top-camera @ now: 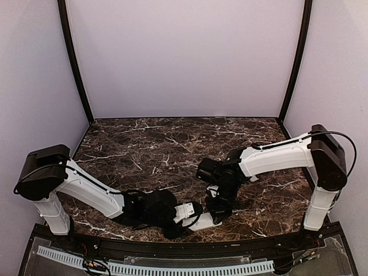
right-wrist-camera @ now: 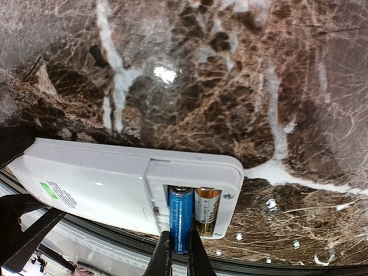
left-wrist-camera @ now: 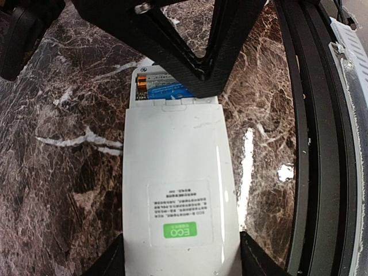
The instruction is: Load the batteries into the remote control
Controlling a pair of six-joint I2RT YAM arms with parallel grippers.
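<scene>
The white remote control [left-wrist-camera: 178, 155] lies back-up near the table's front edge, its battery compartment open at one end. My left gripper is part open around its other end. In the right wrist view a copper-and-black battery [right-wrist-camera: 206, 210] sits in the compartment, and a blue battery [right-wrist-camera: 181, 210] lies beside it, with the tips of my right gripper shut on its lower end. Whether the blue one is fully seated I cannot tell.
The dark marble table [top-camera: 149, 149] is mostly clear behind both arms. A black rail [left-wrist-camera: 310, 172] runs along the front edge, close to the remote. Part of a small light object behind the right arm [top-camera: 253, 178] is too hidden to tell.
</scene>
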